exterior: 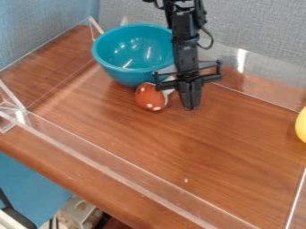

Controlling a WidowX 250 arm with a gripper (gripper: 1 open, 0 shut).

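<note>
A black robot gripper (191, 97) hangs low over the wooden table, its fingers pointing down and close together, with nothing visible between them. Just left of it, a red ball-like object (150, 98) with pale spots lies on the table, in front of a turquoise bowl (129, 49). Whether the gripper touches the red object cannot be told. The bowl stands toward the back left, partly behind the arm.
A yellow object (300, 125) is cut off at the right edge. Clear plastic edging runs round the wooden table (180, 161), against grey padded walls. The middle and front of the table are clear.
</note>
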